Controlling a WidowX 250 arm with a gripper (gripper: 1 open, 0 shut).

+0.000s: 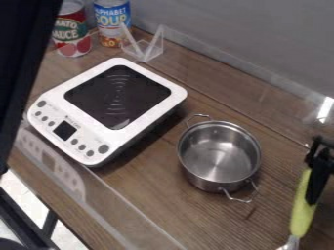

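Observation:
A yellow-green handled utensil (304, 205) stands at a slant at the right edge, its metal end at the bottom. The black gripper (314, 160) is at the top of the handle, partly out of frame; its fingers are too small and dark to read clearly. A steel pot (220, 153) with two wire handles sits on the wooden counter, left of the utensil. A white induction cooker (65, 101) with a dark top lies farther left.
A tomato sauce can (70, 32) and an alphabet soup can (112, 20) stand at the back left by a clear plastic piece. A wall bounds the back. Bare counter (196, 88) lies behind the pot.

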